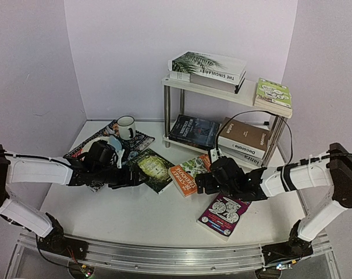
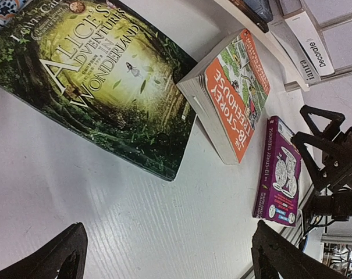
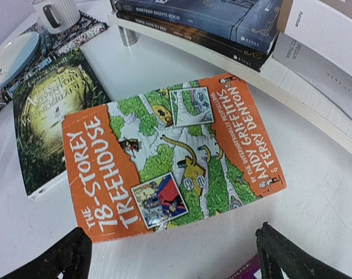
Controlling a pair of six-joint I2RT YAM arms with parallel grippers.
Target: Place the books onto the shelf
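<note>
The Alice's Adventures in Wonderland book (image 1: 154,171) lies on the table, with the orange 78-Storey Treehouse book (image 1: 184,179) to its right, overlapping or touching its edge. A purple Treehouse book (image 1: 221,219) lies nearer the front right. My left gripper (image 1: 129,179) hovers by the Alice book's left side; in the left wrist view its fingers are spread wide, empty. My right gripper (image 1: 205,183) is above the right side of the orange book; in the right wrist view it is open over bare table and that book, holding nothing.
A two-tier white shelf (image 1: 209,88) at the back right carries several stacked books on both levels. A white mug (image 1: 125,129) and plate stand on a patterned mat (image 1: 142,142) at the back left. The front left table is clear.
</note>
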